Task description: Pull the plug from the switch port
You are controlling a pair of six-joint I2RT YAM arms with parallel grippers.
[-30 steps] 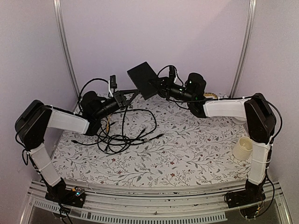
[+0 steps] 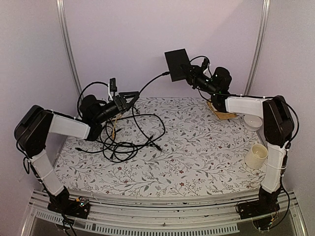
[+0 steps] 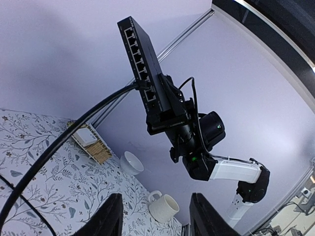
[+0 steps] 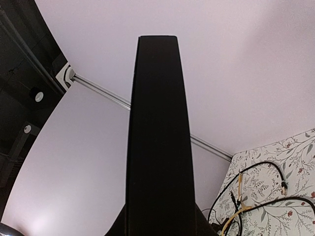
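Observation:
My right gripper point(image 2: 189, 71) holds the black switch point(image 2: 174, 64) up at the back right, shut on it; the switch fills the middle of the right wrist view point(image 4: 157, 128). In the left wrist view its row of ports point(image 3: 135, 51) shows, with a cable's plug point(image 3: 141, 85) at one of them. The black cable point(image 3: 64, 137) runs from that plug down to the left, and in the top view it slants toward my left gripper point(image 2: 130, 98). The left gripper's fingers stand apart in its wrist view, with nothing seen between them, below and away from the plug.
Tangled black and yellow cables point(image 2: 128, 147) lie on the left of the patterned table. A basket point(image 3: 101, 150), a white bowl point(image 2: 253, 122) and a cream mug point(image 2: 256, 156) are at the right. The front middle is clear.
My right gripper has moved up and to the right with the switch, drawing out a length of cable between it and the left gripper, which has shifted slightly left.

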